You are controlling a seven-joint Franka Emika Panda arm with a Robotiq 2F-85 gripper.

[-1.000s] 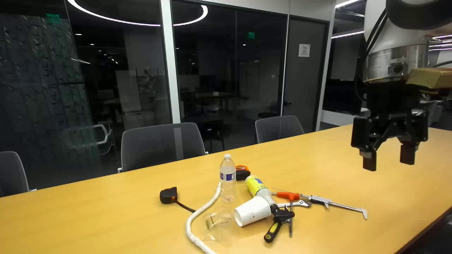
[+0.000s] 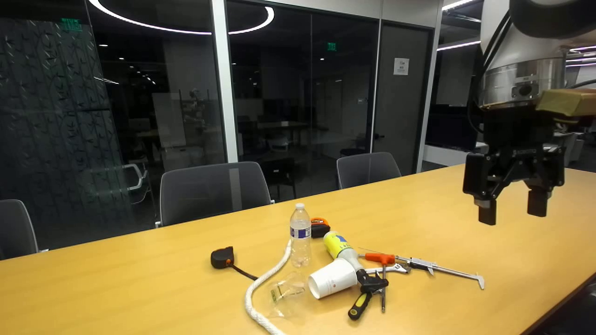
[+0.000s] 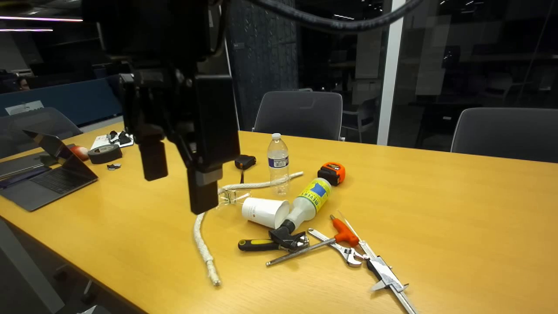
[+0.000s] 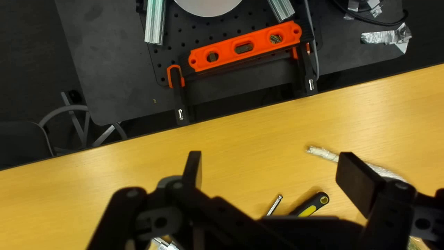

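Note:
High above the table hangs my gripper (image 2: pixel 512 214), open, with nothing between its fingers; it is also in the wrist view (image 4: pixel 268 171). Well below it lie a spray bottle (image 3: pixel 314 196) with a yellow label, on its side, and a tipped white paper cup (image 3: pixel 264 211) touching or close to it. A clear water bottle (image 2: pixel 300 237) stands upright behind them. Around these lie a white rope (image 3: pixel 201 238), an orange-handled hex key (image 3: pixel 345 233), an adjustable wrench (image 3: pixel 342 252), metal calipers (image 3: pixel 386 274) and a black-and-yellow handled tool (image 3: pixel 259 245).
A black tape measure (image 2: pixel 222 257) lies left of the rope, and an orange-black one (image 3: pixel 331 173) behind the spray bottle. A crumpled clear plastic piece (image 2: pixel 287 292) is beside the cup. A laptop (image 3: pixel 59 170) and tape roll (image 3: pixel 104 153) occupy one end. The opposite end is largely bare.

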